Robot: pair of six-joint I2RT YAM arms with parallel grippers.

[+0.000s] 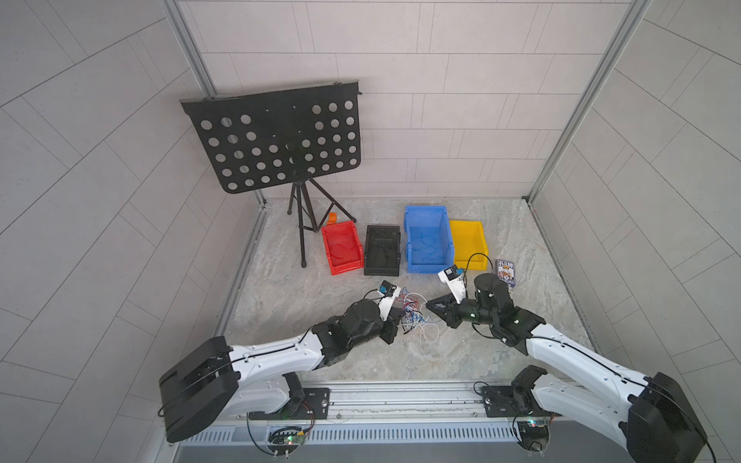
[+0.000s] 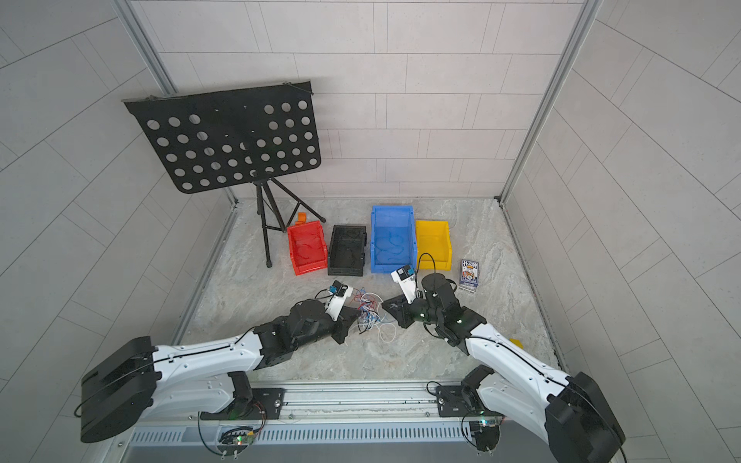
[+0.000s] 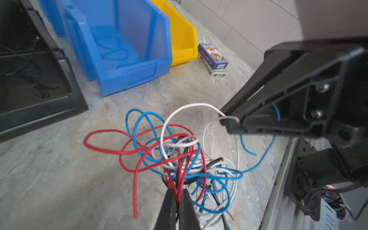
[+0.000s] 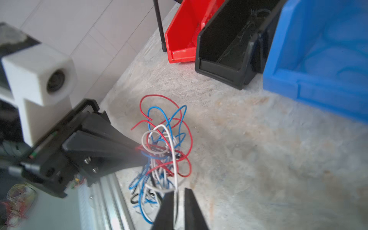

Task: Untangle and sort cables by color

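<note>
A tangle of red, blue, white and black cables (image 1: 415, 310) sits between my two grippers. In the left wrist view, my left gripper is shut on red cable strands (image 3: 179, 187) at the tangle's near side. My right gripper is part open, and a white cable (image 4: 175, 168) runs up between its fingers. From the left wrist view, a loop of that white cable reaches the tips of the right fingers (image 3: 253, 124). A blue strand hangs beneath the right gripper there. Where each cable ends inside the heap is hidden.
Behind the tangle stand a red bin (image 1: 342, 247), a black bin (image 1: 382, 249), a blue bin (image 1: 429, 239) and a yellow bin (image 1: 468, 244). Cables lie in the red, black and blue bins. Card boxes (image 1: 505, 271) sit at right. Bare table surrounds the tangle.
</note>
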